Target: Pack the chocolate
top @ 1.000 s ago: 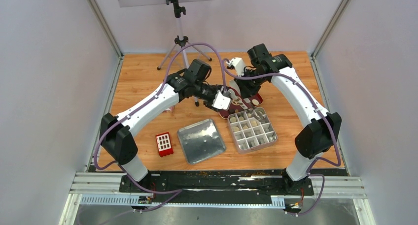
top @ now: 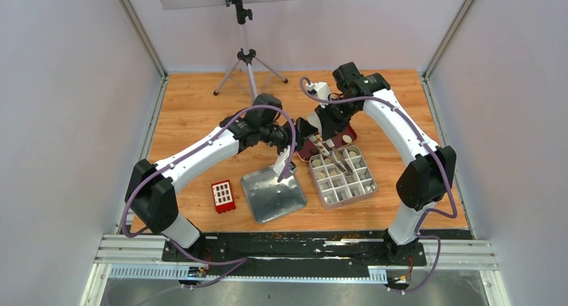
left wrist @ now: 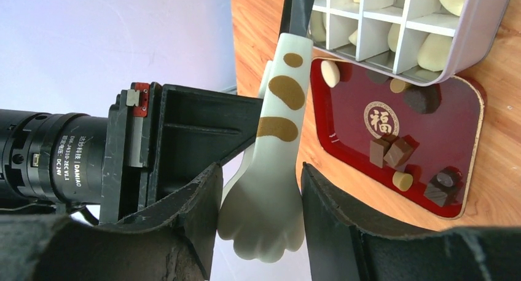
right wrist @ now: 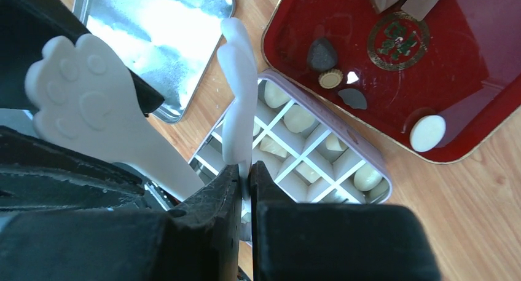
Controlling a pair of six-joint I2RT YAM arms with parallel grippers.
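My grippers meet behind the white compartment box [top: 343, 192] [left wrist: 461, 53] [right wrist: 381, 176], which holds cream pieces. Behind it lies the red tray [left wrist: 344, 127] [right wrist: 461, 47] with brown, dark and cream chocolates. In the left wrist view my left gripper has its fingertips around the paw end of a white spotted tong handle [left wrist: 279, 109], the fingers apart by its width; whether they grip it cannot be told. My right gripper is shut on a white paw-handled utensil [right wrist: 239, 109] in the right wrist view.
A metal tray [top: 271, 195] lies front-centre, a red-and-white holder [top: 223, 196] to its left. A tripod [top: 246, 58] stands at the back. Bare wood is clear at the left of the table.
My left wrist has turned and shifted, its hand now closer to the right one above the red tray. The tong tips over the box look moved; the right arm has shifted slightly.
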